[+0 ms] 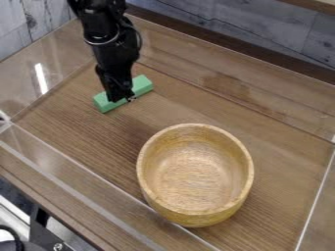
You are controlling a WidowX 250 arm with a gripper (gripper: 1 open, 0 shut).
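A small green block [141, 84] lies on the wooden table at the upper left. The black gripper [120, 90] reaches down from the top onto it, its tips at the block's surface and partly over it. The fingers look close together; whether anything is between them is hard to make out.
A large empty tan bowl [194, 172] stands at the lower right of the wooden table [262, 88]. The right and upper-right parts of the table are otherwise clear. The table's edge runs along the lower left.
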